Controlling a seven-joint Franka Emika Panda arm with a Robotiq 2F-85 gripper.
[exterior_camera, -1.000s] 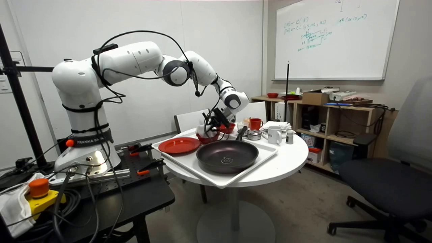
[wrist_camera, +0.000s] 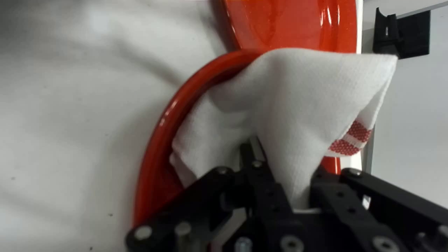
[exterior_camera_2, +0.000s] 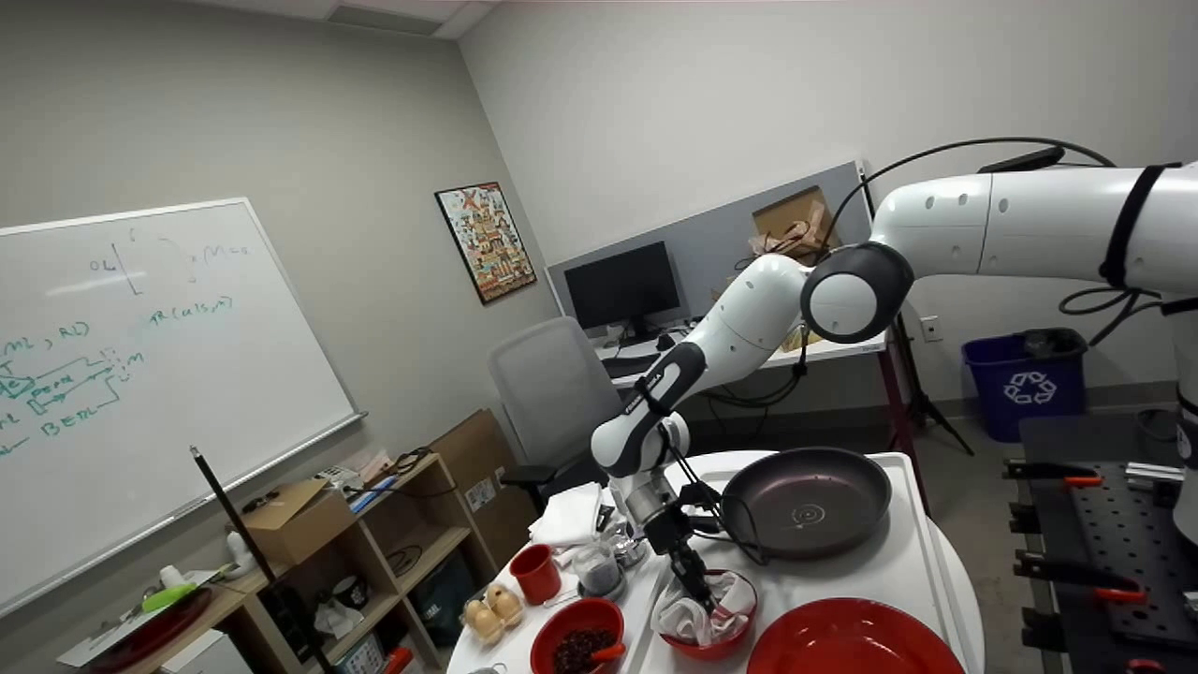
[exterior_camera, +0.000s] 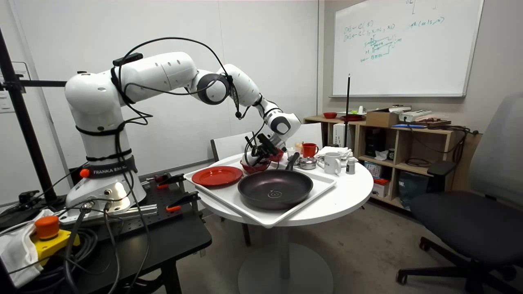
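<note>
A white cloth (wrist_camera: 310, 88) with a red stripe is bunched inside a red bowl (wrist_camera: 166, 121), part of it standing above the rim. My gripper reaches down over the bowl, shut on the cloth, which runs up between its black fingers. In exterior view 2, the cloth (exterior_camera_2: 679, 616) spreads around the gripper (exterior_camera_2: 708, 601) within the bowl (exterior_camera_2: 719, 650). Exterior view 1 has the gripper (exterior_camera: 257, 159) low at the far side of the tray (exterior_camera: 264, 221), where the arm hides part of the bowl (exterior_camera: 255, 168).
The red plate (exterior_camera: 217, 176) and the dark pan (exterior_camera: 275, 189) share the tray with the bowl. Beside the tray stand another red bowl (exterior_camera_2: 576, 629) with dark contents, eggs (exterior_camera_2: 491, 612), a red mug (exterior_camera_2: 534, 573) and a white mug (exterior_camera: 332, 163). Bare tray surface shows around the bowl.
My gripper has come slightly lower. The red bowl and cloth appear a little shifted to the right in exterior view 1; the plate and pan stay put.
</note>
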